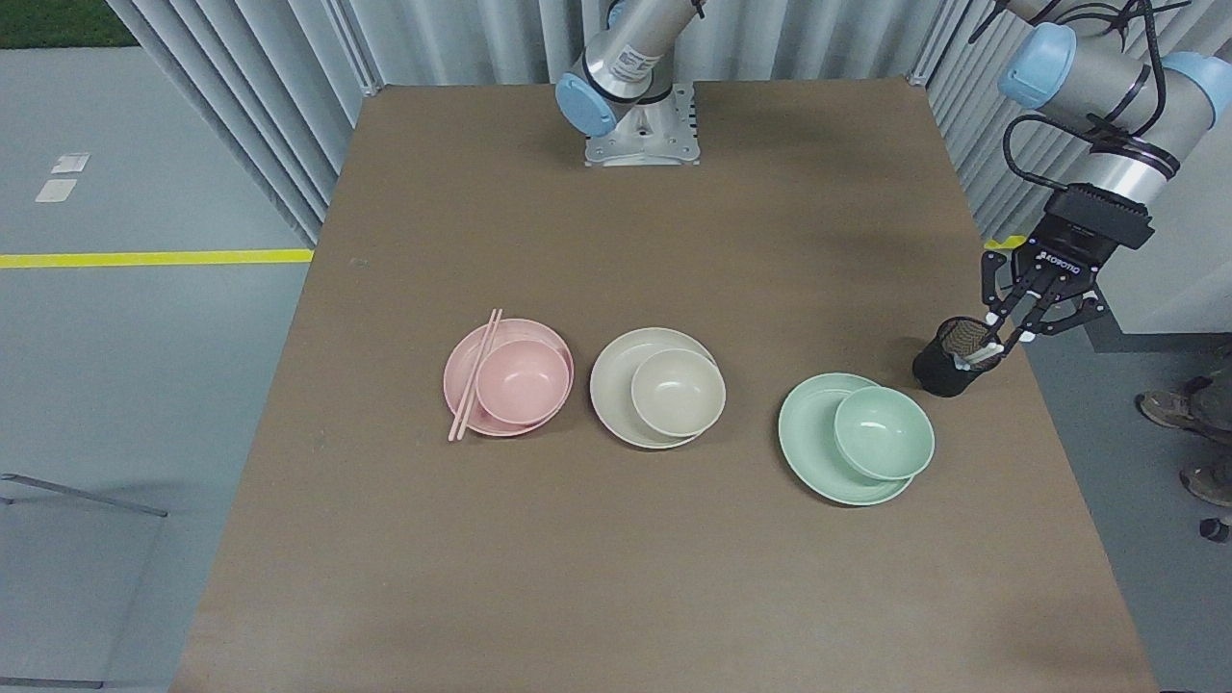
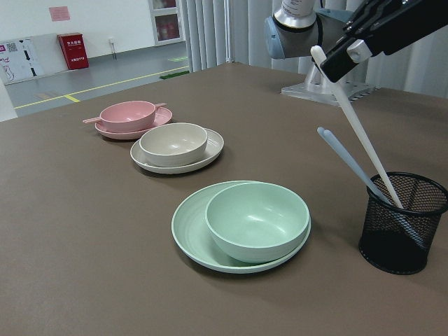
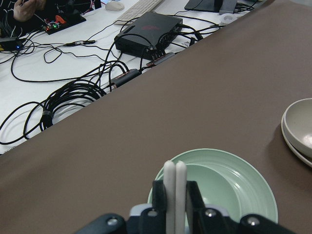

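Observation:
The gripper is shut on a pair of pale chopsticks (image 2: 360, 129) just above a black mesh cup (image 2: 399, 248) at the table's right edge; in the left view the chopsticks reach down into the cup. A green bowl (image 1: 884, 433) sits on a green plate (image 1: 814, 456) beside it. A white bowl (image 1: 678, 393) rests on a white plate (image 1: 624, 358) in the middle. A pink bowl (image 1: 522, 379) is on a pink plate (image 1: 462, 358), with pink chopsticks (image 1: 473, 381) laid across its left side.
The table's near end and far end are clear. The robot's own arm (image 1: 624, 69) stands at the back edge. The wrist view shows a white desk (image 3: 78, 68) with cables beyond the table edge.

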